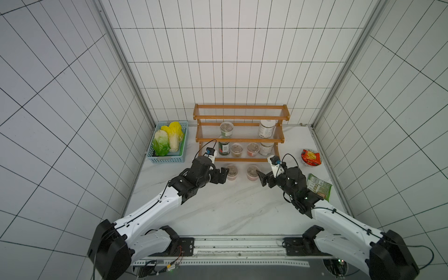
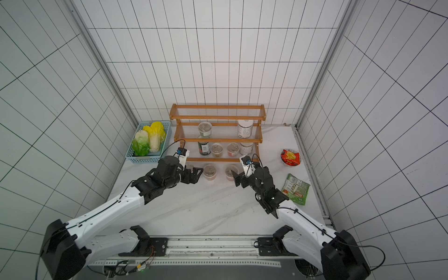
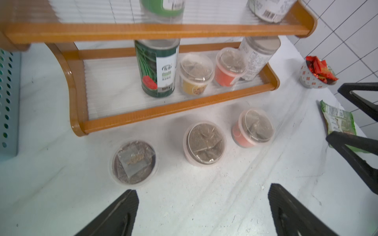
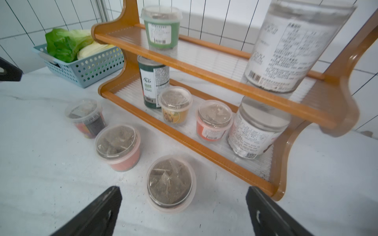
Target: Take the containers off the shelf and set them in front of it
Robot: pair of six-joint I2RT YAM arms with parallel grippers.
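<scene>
The brown wooden shelf point(image 1: 239, 140) stands at the back of the counter. Which container is the seed jar cannot be told. On its middle tier are a green-labelled tub point(image 4: 160, 33) and a large white-labelled jar point(image 4: 295, 45). Its lowest tier bears a dark green can point(image 3: 158, 66), a yellow tub point(image 4: 175, 106), a red-labelled tub point(image 4: 213, 120) and a grey-lidded white jar point(image 4: 256, 129). My left gripper is open in front of the shelf's left half, empty. Farther right, my right gripper also stands open, with nothing held.
Three lidded tubs stand on the counter before the shelf: a dark one point(image 4: 84, 116), a pink one point(image 4: 118, 145) and another point(image 4: 170, 182) near my right gripper. A blue vegetable basket point(image 1: 168, 158) is left, a snack bowl point(image 1: 310, 158) and green packet point(image 1: 319, 186) right. Front counter is clear.
</scene>
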